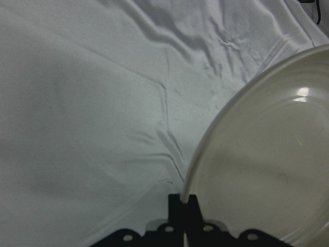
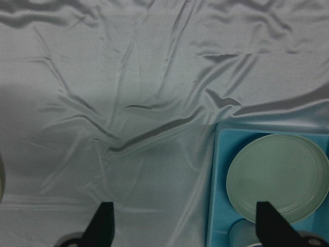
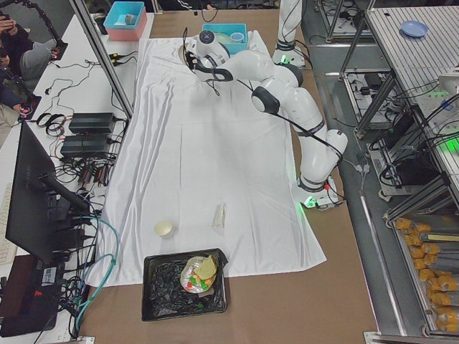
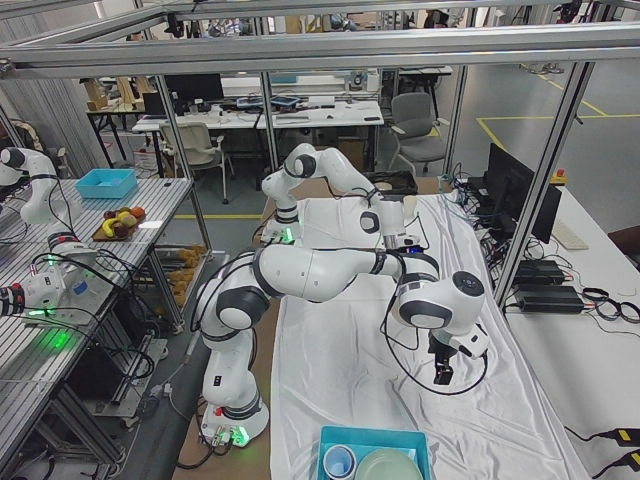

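Observation:
My left gripper is shut on the rim of a large cream plate (image 1: 262, 154), held over the white cloth, filling the right of the left wrist view. In the camera left view that arm reaches to the back, beside the blue bin (image 3: 242, 34). My right gripper is open over the cloth, nothing between its fingers. The blue bin (image 2: 221, 154) in the right wrist view holds a pale green plate (image 2: 277, 175) and a cup (image 2: 241, 234).
A black tray (image 3: 161, 301) with a foil dish of food (image 3: 193, 272) lies at the front. A small cream cup (image 3: 163, 228) and a clear wrapper-like item (image 3: 219, 216) lie on the cloth. The cloth's middle (image 3: 193, 150) is clear.

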